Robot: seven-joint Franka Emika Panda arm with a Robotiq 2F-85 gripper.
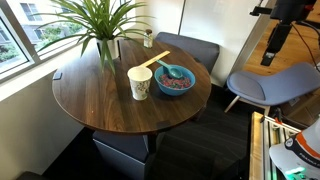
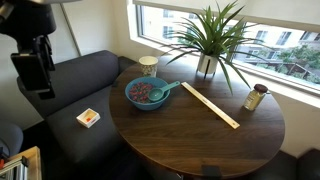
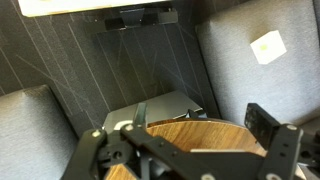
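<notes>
My gripper stands open in the wrist view, its two fingers (image 3: 140, 117) wide apart with nothing between them. In exterior view 1 it hangs (image 1: 268, 57) at the upper right, well off the round table's edge. On the brown table (image 1: 95, 95) sits a blue bowl (image 1: 175, 88) of small reddish pieces, a teal spoon (image 1: 176, 71) resting in it. A patterned paper cup (image 1: 140, 84) stands upright beside the bowl. A flat wooden strip (image 2: 211, 105) lies on the tabletop.
A potted plant (image 2: 208, 40) and a small lidded jar (image 2: 255, 97) stand on the table. Grey chairs (image 1: 188, 49) are close by; one bears a small pale box (image 3: 267, 47). Much of the tabletop is bare.
</notes>
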